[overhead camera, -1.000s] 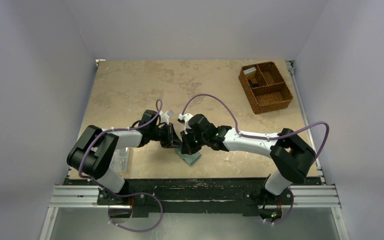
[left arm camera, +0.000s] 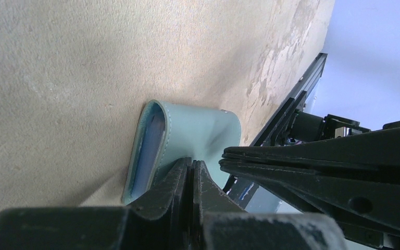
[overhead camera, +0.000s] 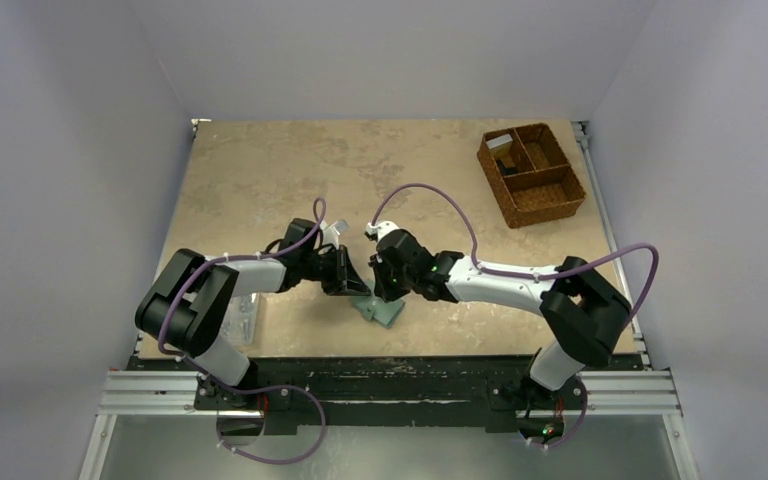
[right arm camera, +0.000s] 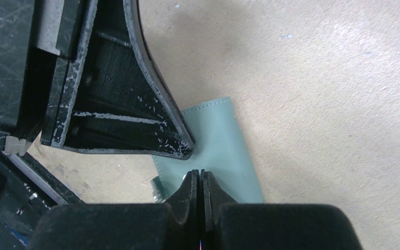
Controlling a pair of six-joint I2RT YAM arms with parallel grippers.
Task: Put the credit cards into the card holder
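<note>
The light teal card holder [overhead camera: 388, 312] lies near the front middle of the table. In the left wrist view the holder [left arm camera: 203, 122] stands slightly agape on its left side, a blue-grey surface inside its fold. My left gripper is shut on the holder, though its grip is partly hidden. My right gripper is shut over the holder [right arm camera: 221, 135], with nothing visible between its fingertips. A small tab [right arm camera: 158, 188] shows at the holder's left edge in the right wrist view. No credit card can be made out clearly.
At the back right stands a brown woven basket [overhead camera: 543, 200] with compartments; a white item [overhead camera: 500, 144] is in one. A clear tray [overhead camera: 241, 318] sits at the front left, partly under the left arm. The back of the table is bare except for the basket at the right.
My right gripper has shifted slightly to the right. The holder's visible front part looks a little changed in outline, with a small piece showing at its left. The left arm has barely moved.
</note>
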